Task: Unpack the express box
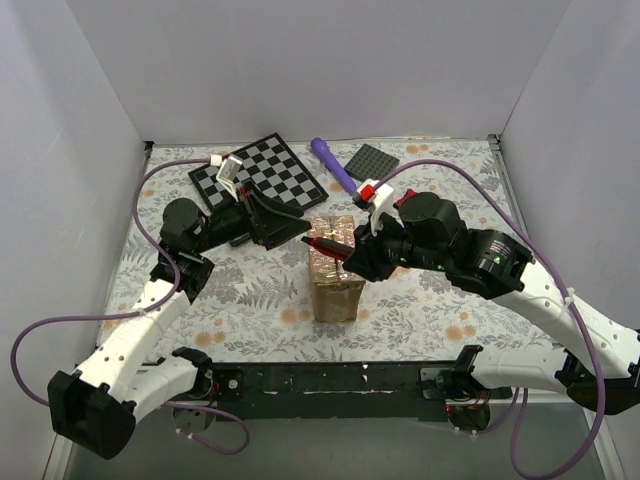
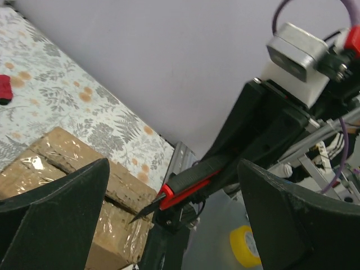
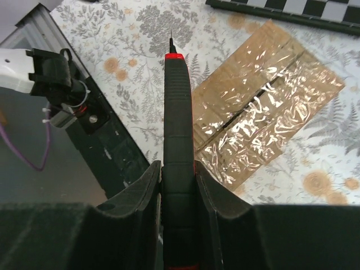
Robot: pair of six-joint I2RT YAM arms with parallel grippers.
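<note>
The express box (image 1: 335, 297), brown cardboard under shiny clear tape, stands mid-table. A dark seam (image 3: 247, 111) runs between its top flaps. My right gripper is shut on a black-and-red knife (image 3: 179, 112), its thin blade pointing out ahead. In the top view the knife (image 1: 328, 247) crosses over the box top; in the left wrist view its blade tip (image 2: 138, 216) overlaps the seam's end, but contact cannot be made out. My left gripper is open and empty, just left of the box's far part in the top view.
A checkered board (image 1: 270, 175) lies at back left, with a purple stick-like object (image 1: 333, 165) and a dark grey pad (image 1: 372, 163) to its right. A red object (image 1: 406, 196) is partly hidden behind the right arm. The table's right front is clear.
</note>
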